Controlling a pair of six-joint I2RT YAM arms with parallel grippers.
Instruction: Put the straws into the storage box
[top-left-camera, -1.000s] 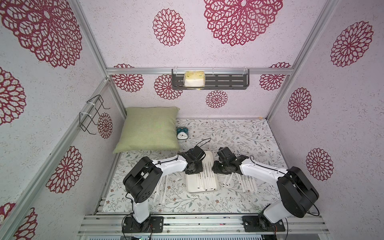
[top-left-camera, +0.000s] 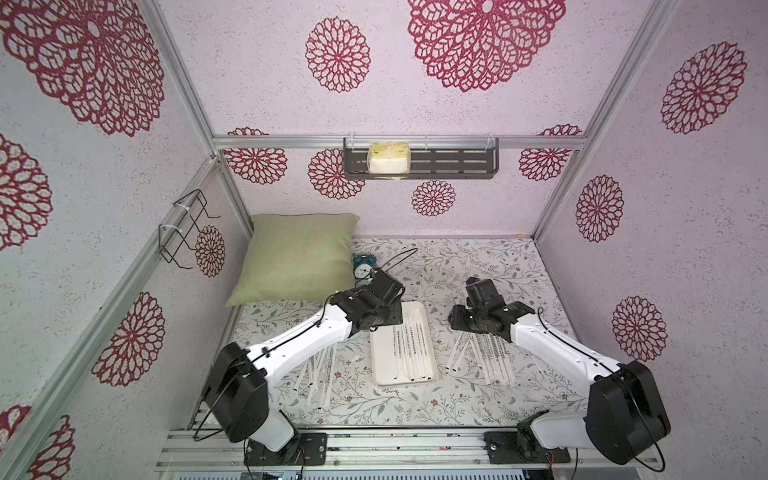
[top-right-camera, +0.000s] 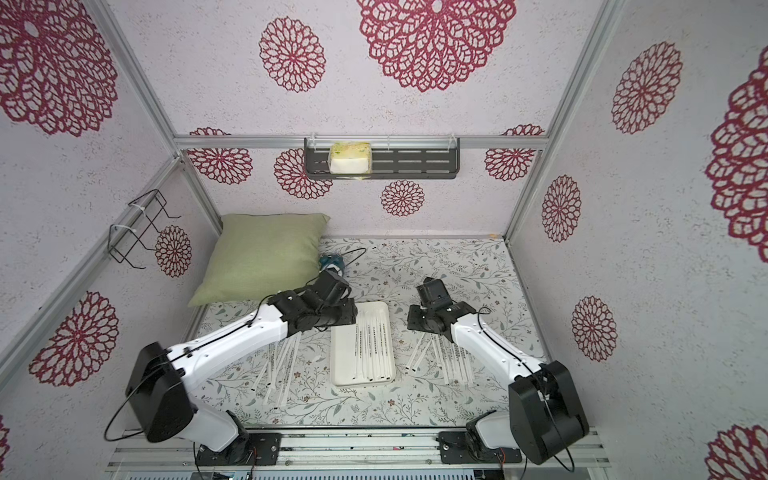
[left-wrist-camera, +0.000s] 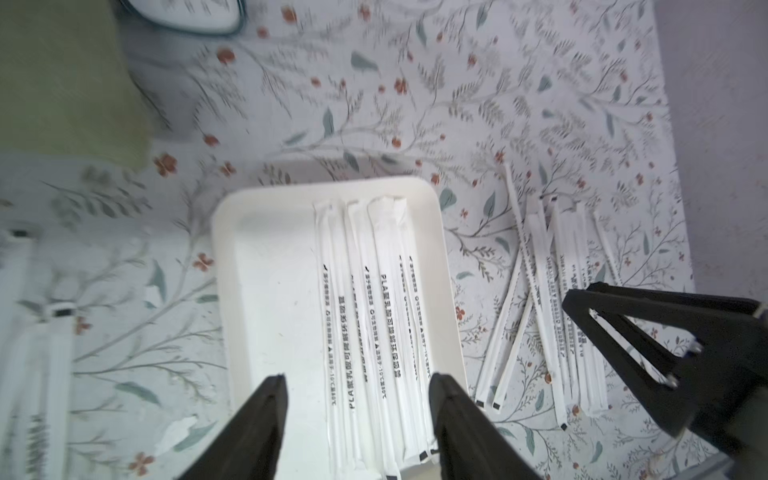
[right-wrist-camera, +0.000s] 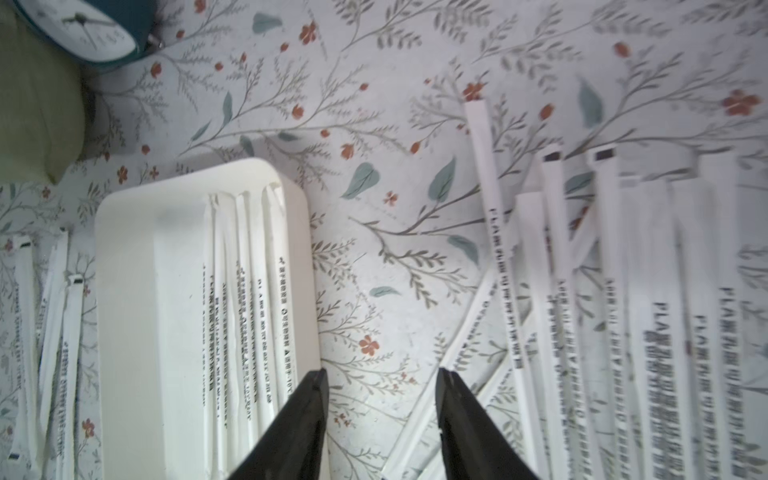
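Observation:
The white storage box (left-wrist-camera: 264, 304) holds several wrapped straws (left-wrist-camera: 376, 336), bunched toward its right half. More straws (right-wrist-camera: 656, 320) lie on the cloth to the box's right, some crossing; a few others (left-wrist-camera: 56, 384) lie to its left. My left gripper hangs raised over the box, fingertips apart with no straw visible between them. My right gripper is above the cloth between the box and the right-hand straws, also open and empty.
A green pillow (top-left-camera: 292, 256) fills the back left, with a teal clock (top-left-camera: 364, 264) beside it. The back right of the cloth is clear. A shelf (top-left-camera: 448, 164) hangs on the back wall.
Both arms have risen and moved back from their lower places over the box; my right gripper has also shifted rightward, away from the box.

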